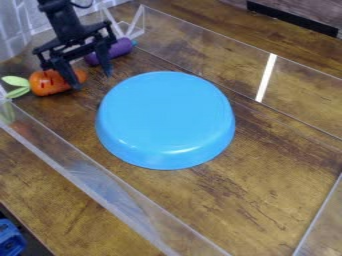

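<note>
The dark gripper (75, 54) hangs in the upper left, its fingers spread apart above and beside an orange carrot-like toy (54, 84) with a pale green top (15, 87). Whether anything is between the fingertips is hard to make out. Just right of the gripper, partly behind it, lies a purple eggplant-like toy (115, 49). A large light blue dome (166, 118), like an upturned bowl or plate, rests on the wooden surface right of the orange toy.
Clear plastic walls (107, 190) border the workspace. A small blue object (8, 240) sits outside at the bottom left. The wooden floor (267, 160) is bare to the right of and below the dome.
</note>
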